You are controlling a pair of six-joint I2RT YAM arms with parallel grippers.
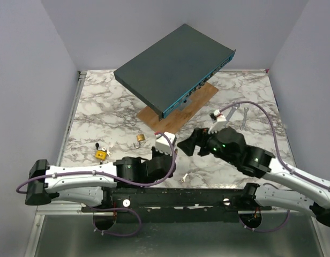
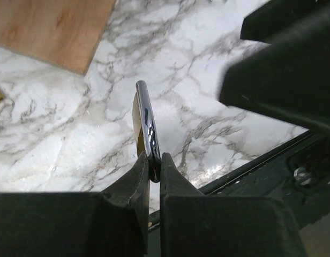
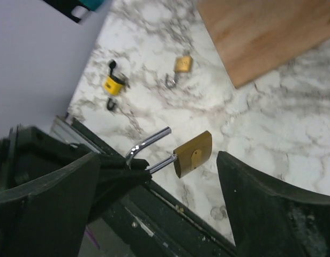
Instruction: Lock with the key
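A brass padlock (image 3: 194, 155) is in my left gripper, which is shut on its silver shackle (image 2: 148, 118). The shackle stands out of the body on one leg, its other end free. My right gripper (image 1: 190, 148) is open, just right of the left one in the top view. No key shows between the right fingers; in the right wrist view the padlock appears beyond them. A small silvery item (image 1: 185, 177), perhaps the key, lies on the marble table near the front edge.
Left on the table lie another brass padlock (image 1: 140, 138) and a yellow padlock (image 1: 102, 154). A large dark panel (image 1: 175, 67) overhangs a wooden board (image 1: 208, 95) at the back. Wrenches (image 1: 232, 111) lie at the right.
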